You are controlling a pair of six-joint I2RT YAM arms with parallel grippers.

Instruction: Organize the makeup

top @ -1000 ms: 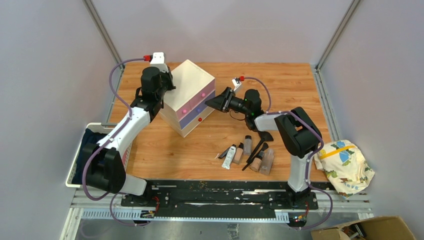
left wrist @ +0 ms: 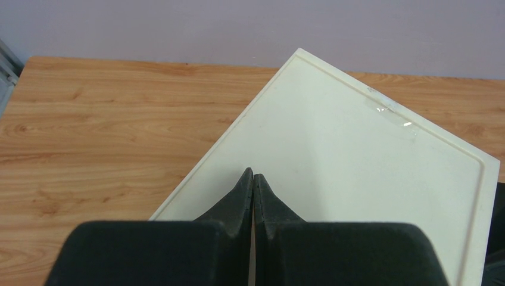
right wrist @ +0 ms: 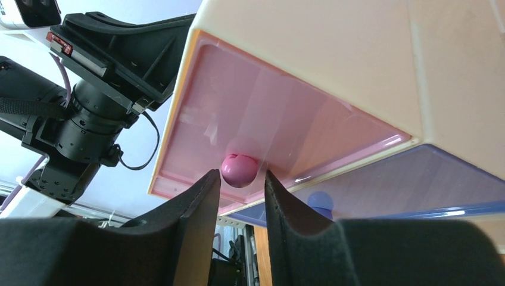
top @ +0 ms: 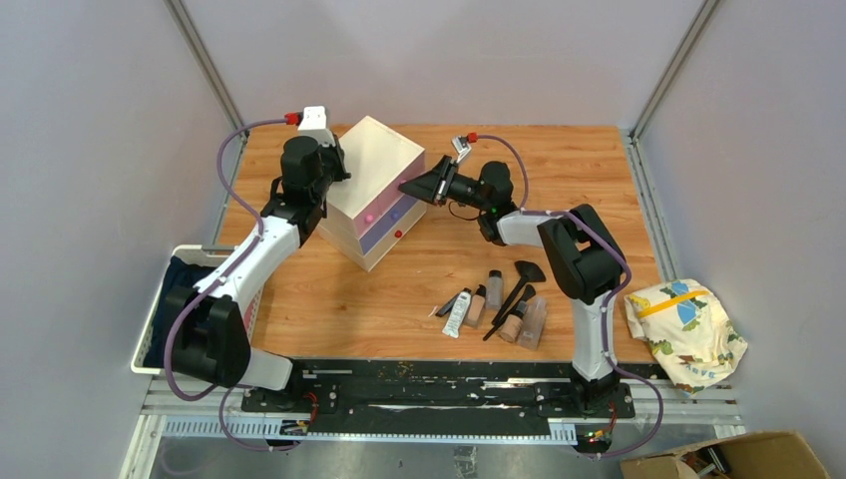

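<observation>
A small cream drawer box [top: 374,165] stands askew at the back left of the table. Its front has pink top drawers [right wrist: 286,119], a purple drawer [top: 390,226] beneath and a lowest one with a red knob [top: 398,235]. The left gripper is shut over the box's top, nothing showing between its fingers. My right gripper has its fingers parted at the drawer front, a round pink knob [right wrist: 239,171] just ahead in the gap. Whether the fingers touch it I cannot tell. The makeup, with a white tube [top: 457,313] and a black brush [top: 528,270], lies at the table's front.
A white basket [top: 190,253] with dark cloth stands left of the table. At the right lies a patterned cloth bag [top: 688,334], with a cardboard box [top: 778,457] in the lower corner. Bare wood surrounds the makeup.
My right gripper has moved up and left against the drawer front, over the right pink knob. The box has shifted slightly left. The left arm has stayed almost still; the makeup has not moved.
</observation>
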